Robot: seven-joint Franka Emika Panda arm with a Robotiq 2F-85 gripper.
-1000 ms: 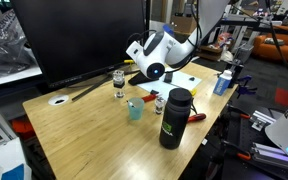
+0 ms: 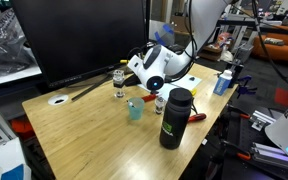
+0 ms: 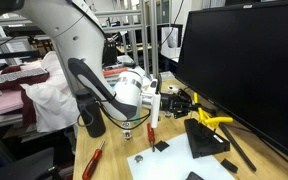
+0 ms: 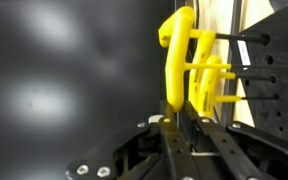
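Observation:
Several yellow-handled tools with thin shafts show in the wrist view. The nearest yellow handle (image 4: 176,65) reaches down to my fingertips, and my gripper is shut on its lower end. Its shaft points right, towards a black rack (image 4: 276,65) with holes. Other yellow handles (image 4: 210,75) stand close behind it, so which shafts sit in the rack is hard to tell. In exterior view 2 the black rack (image 3: 204,138) is on the table, to the right of my arm. My gripper's tips are at the yellow handles in exterior view 2.
A large dark monitor (image 3: 239,60) stands behind the rack. A black bottle (image 2: 175,120), a light-blue cup (image 2: 136,109) and small clear jars lie nearer the front. A white sheet (image 3: 179,163) with a red screwdriver (image 3: 151,138) lies beside the rack. In exterior view 1, the table's front left part is clear.
In exterior view 1, my arm's front end has come down and the wrist now hangs lower, closer to the table. The objects on the table have not visibly moved.

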